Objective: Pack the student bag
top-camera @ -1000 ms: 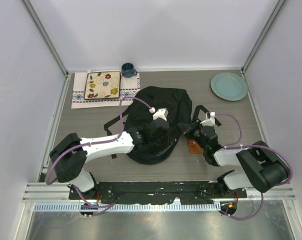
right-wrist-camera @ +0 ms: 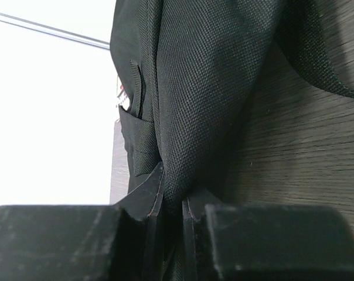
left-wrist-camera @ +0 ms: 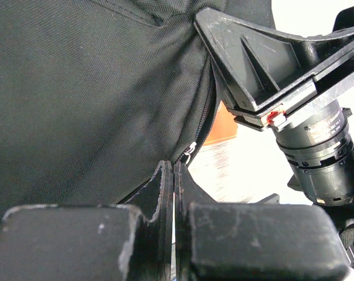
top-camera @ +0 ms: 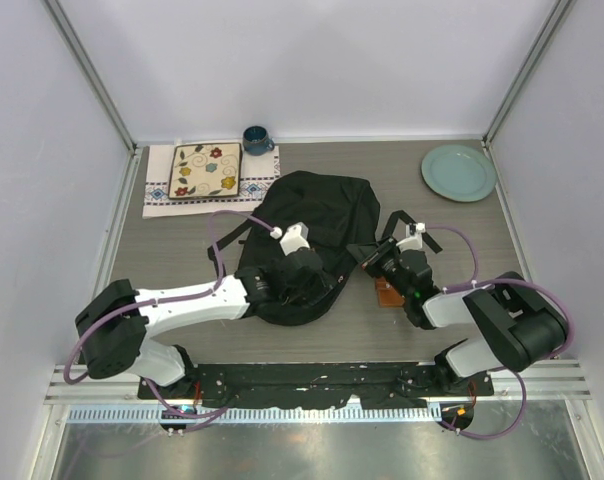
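The black student bag (top-camera: 317, 205) lies on the table's middle, its zipper running along the right front edge. In the left wrist view, a silvery zipper pull (left-wrist-camera: 190, 149) shows on that zipper, just beyond my left fingertips. My left gripper is shut on the zipper pull's tab, low over the bag's front part. My right gripper is shut on a fold of the bag's black fabric (right-wrist-camera: 194, 99) at its right side. The left arm hides part of the bag's front in the top view.
An orange-brown flat item (top-camera: 389, 293) lies partly under the right arm. A teal plate (top-camera: 458, 172) sits back right; a flowered board (top-camera: 204, 170) on a patterned cloth (top-camera: 157, 200) and a blue mug (top-camera: 257, 140) are back left. Black straps spread beside the bag.
My left gripper and arm have moved to the left across the bag's front. The right gripper has stayed nearly still at the bag's right edge.
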